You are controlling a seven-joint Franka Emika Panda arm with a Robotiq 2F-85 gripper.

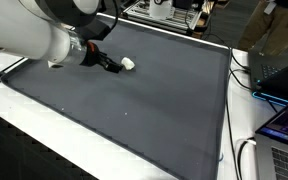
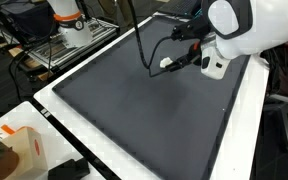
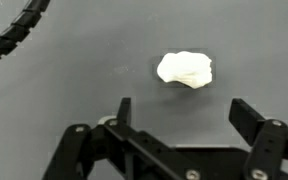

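Note:
A small white crumpled piece [image 3: 185, 69], perhaps paper or cloth, lies on the dark grey table. In exterior view 1 the white piece [image 1: 128, 63] sits just beyond the fingertips, and in exterior view 2 the white piece [image 2: 166, 62] is beside the hand. My gripper is open, its two black fingers well apart with only bare table between them. The white piece lies ahead of the fingertips in the wrist view, apart from them. The gripper [image 1: 114, 67] appears low over the table in exterior view 1.
A black ribbed cable [image 3: 16, 33] crosses the wrist view's upper left corner. Laptops [image 1: 274, 85] stand off the table's right side. Most of the table surface [image 1: 174, 105] is bare.

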